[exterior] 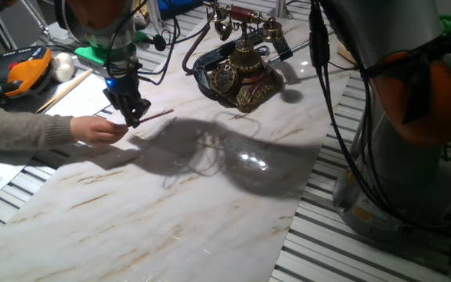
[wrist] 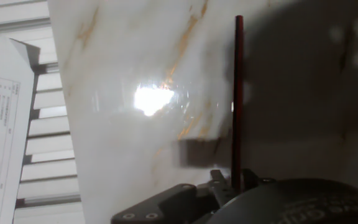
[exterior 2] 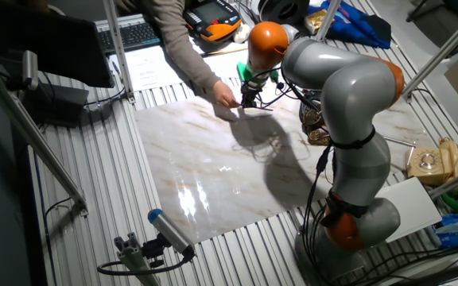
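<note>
A thin dark red stick (wrist: 238, 81) rises straight up the wrist view from between the fingertips, and my gripper appears shut on it. In exterior view 1 the stick (exterior: 160, 115) points to the right from my gripper (exterior: 135, 121), above the marble-patterned board. A person's hand (exterior: 96, 131) in a grey sleeve reaches in from the left, its fingers at the stick's other end, close beside the gripper. The same hand (exterior 2: 226, 94) meets my gripper (exterior 2: 250, 102) in exterior view 2. The fingers hide the held part of the stick.
An ornate old-style telephone (exterior: 245, 82) stands at the board's back right. Papers (exterior 2: 151, 70) and an orange-black device (exterior 2: 213, 19) lie on the person's side. A beige telephone (exterior 2: 429, 163) sits farther right. The front of the marble board (exterior: 131, 227) is clear.
</note>
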